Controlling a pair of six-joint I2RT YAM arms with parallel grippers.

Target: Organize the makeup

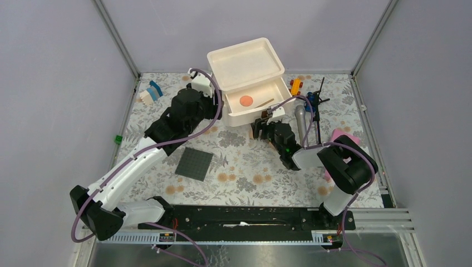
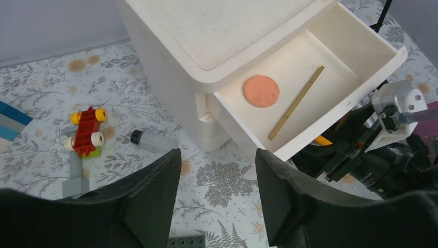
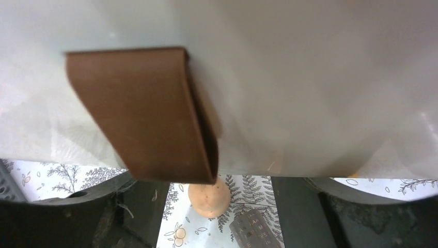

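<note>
A white organizer box [image 1: 245, 60] stands at the back, its drawer [image 2: 330, 62] pulled out, holding an orange round disc [image 2: 261, 91] and a thin gold stick [image 2: 295, 103]. My left gripper hovers over the box's left side with its fingers apart and nothing visible between them. My right gripper [image 1: 257, 127] is at the drawer's front, fingers apart, close under the brown tab [image 3: 139, 113] on that front. A round beige item [image 3: 209, 199] lies on the table below, seen between those fingers.
Toy cars [image 2: 88, 132], a clear bottle [image 2: 155, 140], a dark grey plate [image 1: 193, 163], a pink item [image 1: 340, 135] and a black stand with a silver cylinder [image 1: 301, 123] lie around the box. The front middle of the table is mostly clear.
</note>
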